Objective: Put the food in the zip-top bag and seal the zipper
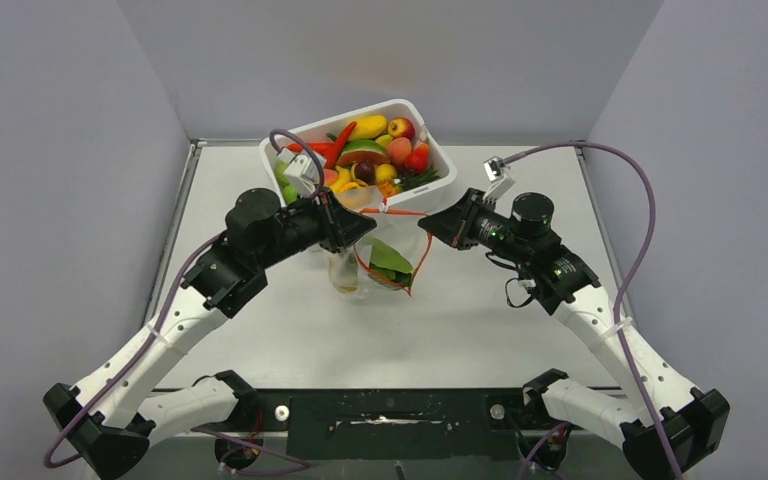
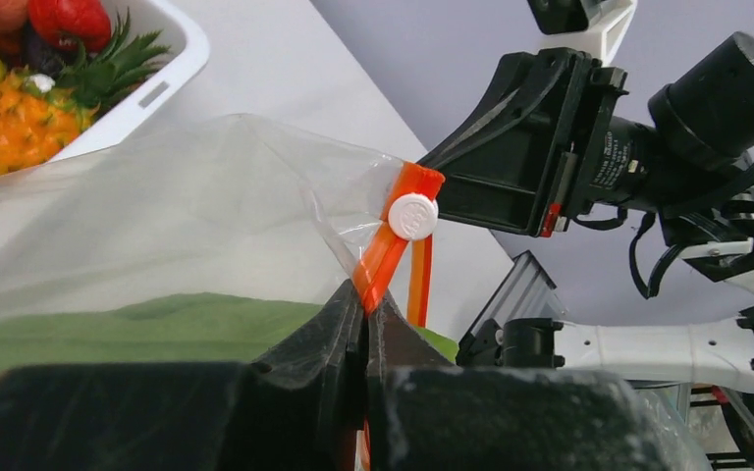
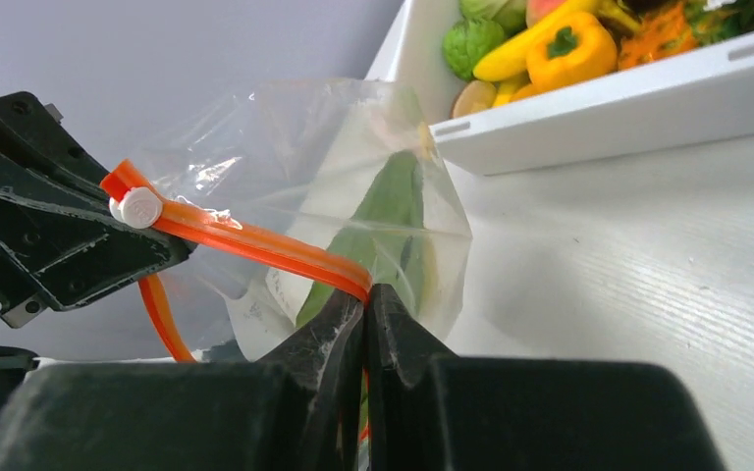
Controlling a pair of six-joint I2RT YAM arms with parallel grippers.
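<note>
A clear zip top bag [image 1: 345, 270] with an orange zipper edge [image 1: 419, 262] hangs between my two grippers, its mouth spread apart. Inside it lies green leafy food [image 1: 390, 262], seen through the plastic in both wrist views. My left gripper is shut on one side of the orange edge, and my right gripper is shut on the opposite side. The white slider [image 2: 413, 217] sits on the orange strip, close to the right gripper's fingers in the left wrist view. The bag's lower part is partly hidden.
Behind the bag stands a white bin [image 1: 447, 172] full of toy fruit and vegetables, close to the left arm. Bare table [image 1: 500, 340] lies in front and to the right. Grey walls bound both sides.
</note>
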